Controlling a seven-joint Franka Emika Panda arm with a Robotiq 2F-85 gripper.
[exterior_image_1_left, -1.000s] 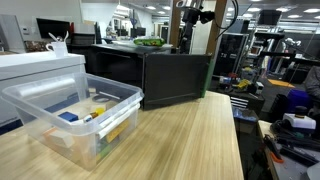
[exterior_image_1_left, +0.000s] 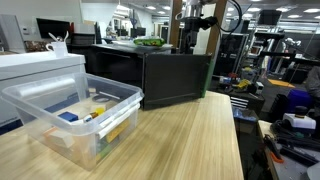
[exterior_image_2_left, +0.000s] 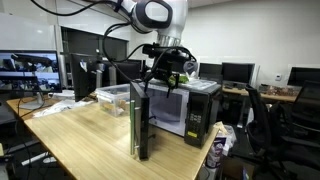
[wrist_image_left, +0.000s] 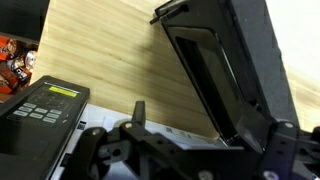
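A microwave (exterior_image_2_left: 200, 115) stands with its black door (exterior_image_1_left: 175, 80) swung open. In the wrist view, the door (wrist_image_left: 215, 75) shows from above as a dark slab, and the keypad panel (wrist_image_left: 42, 115) lies at lower left. My gripper (exterior_image_2_left: 158, 76) is over the top of the door in the second exterior view. Its fingers are open, one finger (wrist_image_left: 138, 112) on the keypad side and the other toward the door. Whether either finger touches the door cannot be made out.
A clear plastic bin (exterior_image_1_left: 75, 115) with small items sits on the wooden table (exterior_image_1_left: 185, 140). Something green (exterior_image_1_left: 150, 41) lies on top of the microwave. The table in front of the door is bare.
The arm above the door has shifted very slightly. Door, bin and table look the same as before.
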